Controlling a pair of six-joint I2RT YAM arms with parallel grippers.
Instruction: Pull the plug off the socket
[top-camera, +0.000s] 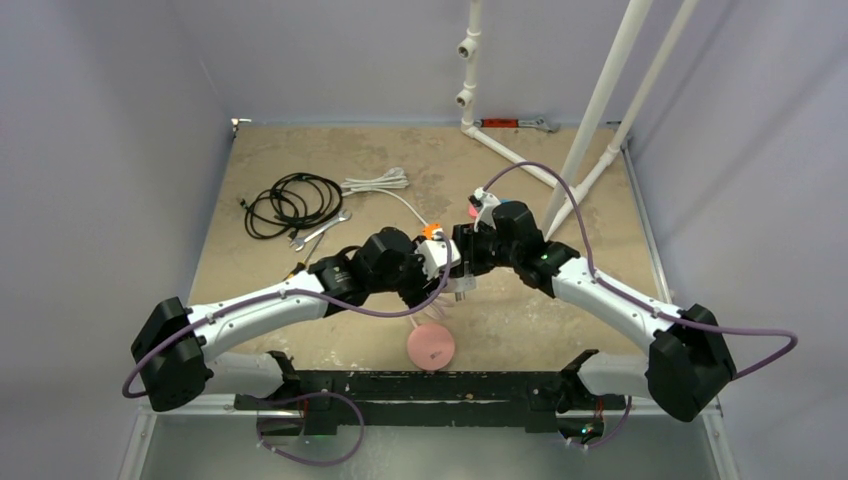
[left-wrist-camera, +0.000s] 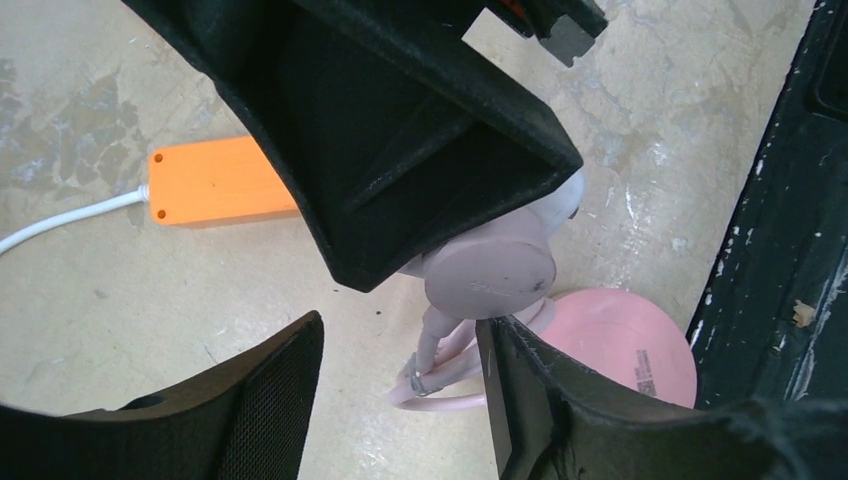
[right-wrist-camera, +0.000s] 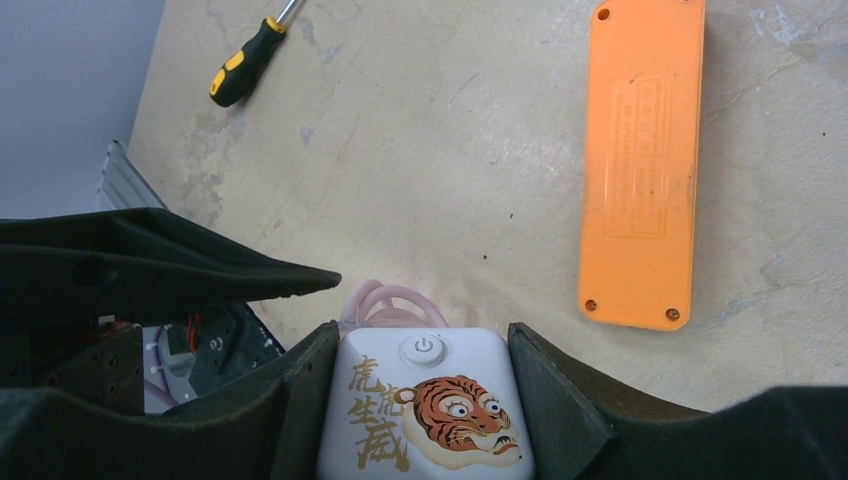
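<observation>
My right gripper is shut on a white adapter socket (right-wrist-camera: 430, 400) with a tiger picture and a round button. In the left wrist view, a pale pink plug (left-wrist-camera: 490, 268) sits against the white socket (left-wrist-camera: 562, 200); the right gripper's black finger (left-wrist-camera: 400, 150) partly hides where they meet. My left gripper stands part open close to the plug. One of its fingertips (left-wrist-camera: 505, 345) overlaps the plug's lower edge in that view, and the pink cable (left-wrist-camera: 430, 345) shows in the gap. The plug is not seen clamped.
The pink cable runs to a round pink pad (top-camera: 431, 346) near the front edge. An orange power strip (right-wrist-camera: 640, 160) lies on the floor under the arms. Black cable (top-camera: 292, 205), a wrench (top-camera: 320, 230) and a screwdriver (right-wrist-camera: 248, 62) lie on the left. White pipes (top-camera: 600, 110) stand at the back right.
</observation>
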